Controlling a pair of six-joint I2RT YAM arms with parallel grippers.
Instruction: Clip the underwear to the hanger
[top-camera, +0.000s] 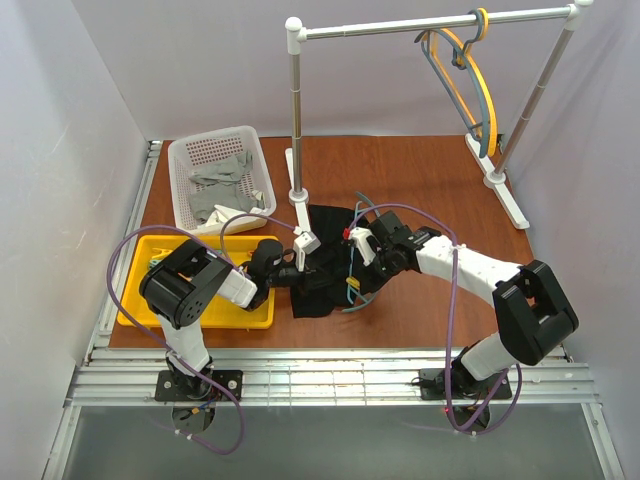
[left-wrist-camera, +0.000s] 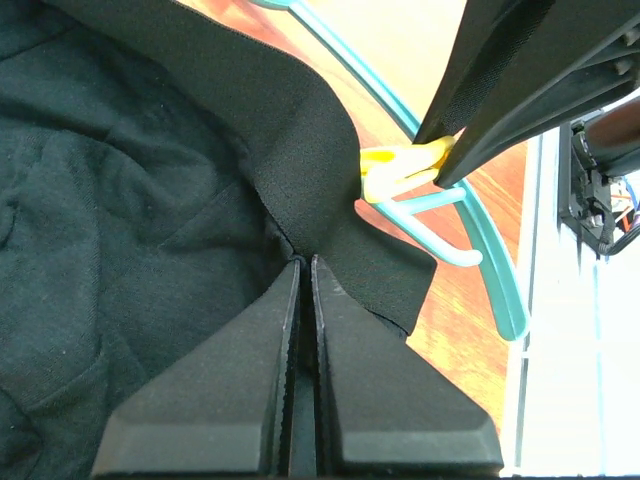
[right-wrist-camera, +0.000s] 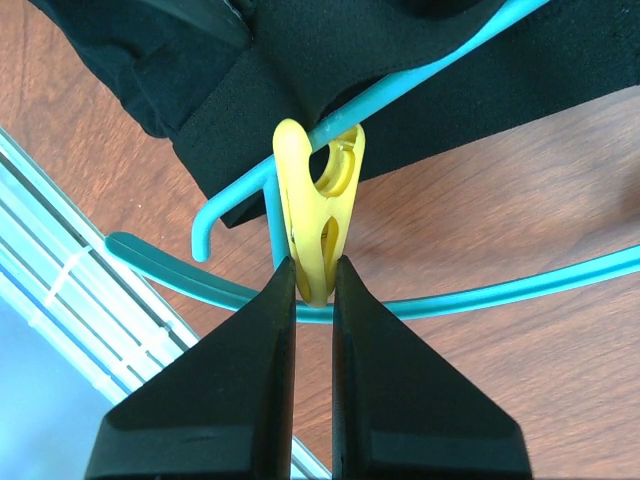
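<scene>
Black underwear (top-camera: 315, 295) lies spread on the wooden table. My left gripper is shut at the fold of its dark waistband, its tips touching the cloth; whether any is pinched is hard to tell. A teal hanger (right-wrist-camera: 520, 285) lies at the underwear's right side, one bar over the band. A yellow clothespin (right-wrist-camera: 310, 200) straddles that bar at the band's edge; my right gripper is shut on its handle end. Whether the pin's mouth has the cloth in it is unclear.
A yellow bin (top-camera: 140, 310) sits under my left arm, with a white basket (top-camera: 180, 160) of clothes behind it. A rack (top-camera: 430, 22) with hanging hangers spans the back; the table's right side is mostly clear.
</scene>
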